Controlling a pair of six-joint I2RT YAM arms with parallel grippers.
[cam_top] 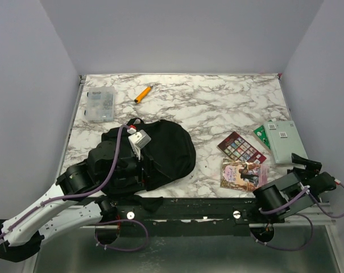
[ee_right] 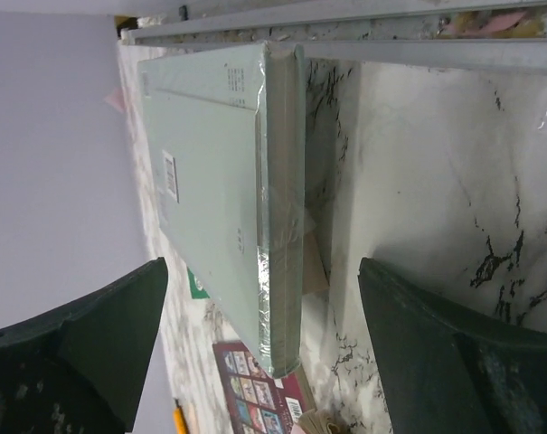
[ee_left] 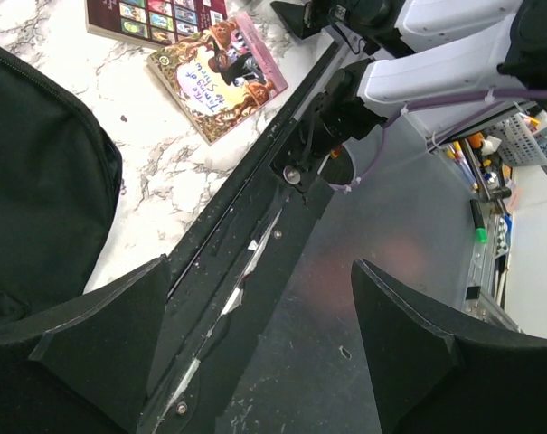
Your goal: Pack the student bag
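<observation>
A black bag [cam_top: 172, 142] lies open at left-centre, my left gripper open above its front part, nothing between its fingers. At the table's front right corner my right gripper stands part open, low by the near edge of a pale grey-green book [ee_right: 205, 154], which stands between and just beyond its fingers. A green item [cam_top: 260, 134] shows under that book. A picture-grid book [cam_top: 241, 148] and a pink illustrated book [cam_top: 244, 174] lie left of it. An orange marker-like stick [cam_top: 143, 94] and a clear plastic case [cam_top: 100, 103] lie at the back left.
Grey walls [cam_top: 191, 31] enclose the table on the back and sides. The back middle of the marble top [cam_top: 211, 96] is clear. A dark rail [cam_top: 194, 207] runs along the front edge.
</observation>
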